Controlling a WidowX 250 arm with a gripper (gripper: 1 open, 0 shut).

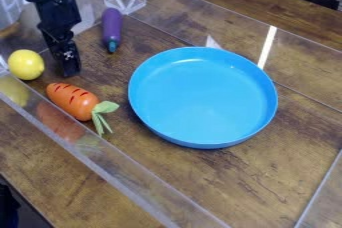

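My black gripper (67,58) reaches down from the top left, low over the wooden table between a yellow lemon (26,64) and a purple eggplant-like toy (112,29); whether anything is between its fingers is hard to see. An orange carrot (75,100) with pale green leaves lies just below the gripper. A large blue round tray (203,98) fills the middle right.
A clear plastic wall (123,168) runs along the lower left, with other clear walls at the back and right. Bare wood surrounds the tray on its right and below.
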